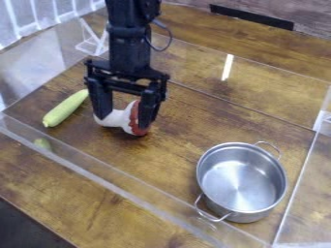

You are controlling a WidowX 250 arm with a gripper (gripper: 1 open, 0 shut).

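Note:
The black gripper (126, 97) is low over a white and red toy mushroom (119, 120), its fingers coming down on either side of it and partly hiding the red cap. Whether they touch it is hard to tell. The pale green handle of a spoon lies to the left of the gripper. A steel pot (241, 176) with two handles stands empty at the lower right.
The wooden table (130, 194) is clear in front and at the back right. Clear transparent panels border the work area, and a small white strip (227, 68) is at the back.

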